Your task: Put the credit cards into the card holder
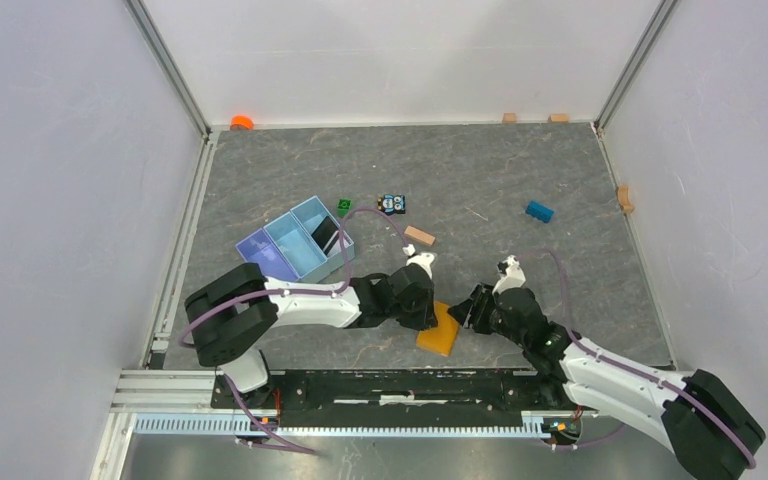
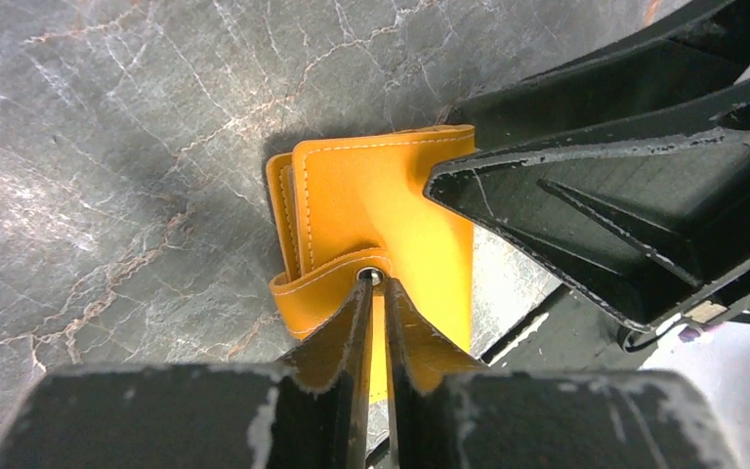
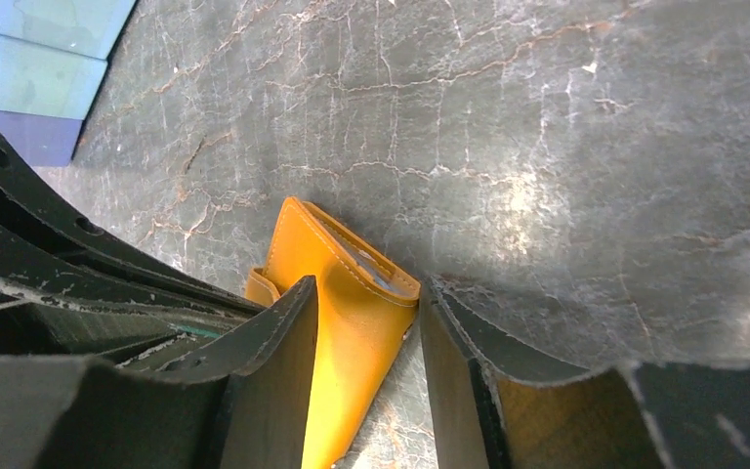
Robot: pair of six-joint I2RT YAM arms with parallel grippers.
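The orange card holder point(image 1: 438, 331) is on the grey table, between the two grippers. In the left wrist view, the holder point(image 2: 383, 200) has its snap strap point(image 2: 327, 291) over its lower part. My left gripper is right at the snap, its fingertips close together; whether they pinch the strap cannot be told. My right gripper stands part open, with the upper corner of the holder point(image 3: 337, 293) between its fingers. A greyish edge shows inside the holder's slot. Dark and pale flat pieces, perhaps cards point(image 1: 326, 234), lie in the blue tray.
The blue divided tray point(image 1: 282, 236) stands to the left. A wooden block point(image 1: 420, 236), a green block point(image 1: 344, 206), a small dark patterned item point(image 1: 392, 204) and a blue brick point(image 1: 539, 211) lie farther back. Open table stretches behind the right gripper.
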